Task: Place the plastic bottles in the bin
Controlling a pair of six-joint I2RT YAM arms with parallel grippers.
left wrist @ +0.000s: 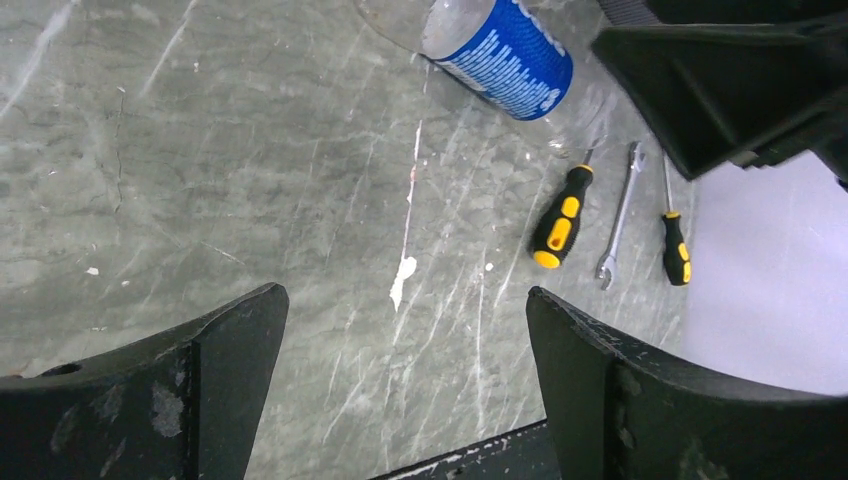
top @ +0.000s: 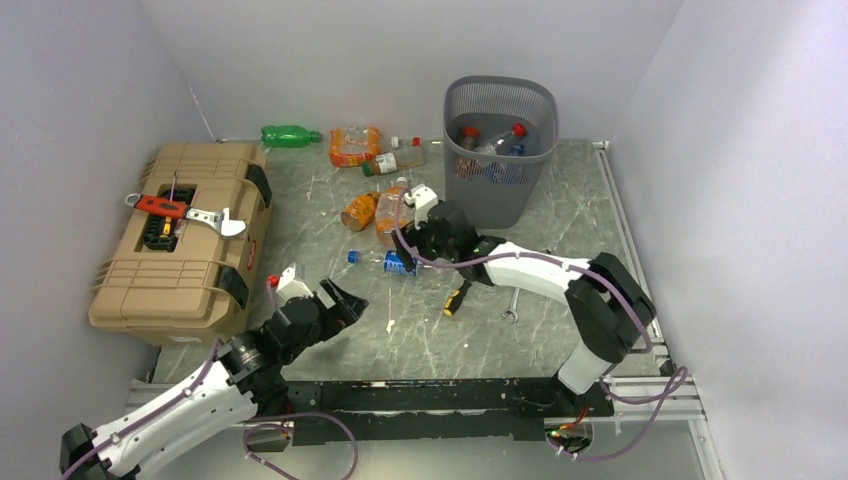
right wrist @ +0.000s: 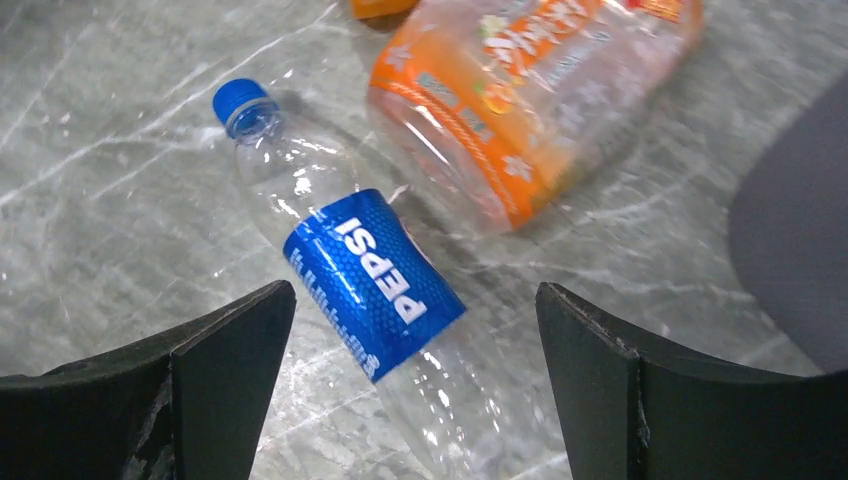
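A clear Pepsi bottle with blue cap and label (right wrist: 370, 285) lies on the table beneath my open right gripper (top: 405, 255), its body between the fingers in the right wrist view. An orange-labelled bottle (right wrist: 530, 100) lies beside it. More bottles lie at the back: a green one (top: 288, 137), another orange-labelled one (top: 352, 147) and a clear one (top: 395, 161). A small orange bottle (top: 358, 212) lies left of the middle. The grey bin (top: 497, 195) at back right holds several bottles. My left gripper (top: 340, 300) is open over bare table at front left.
A tan toolbox (top: 135, 300) with an adjustable wrench on it fills the left side. A screwdriver (top: 456, 298) and a spanner (top: 511, 310) lie right of centre, with another screwdriver (left wrist: 676, 250) beyond. The front middle of the table is mostly bare.
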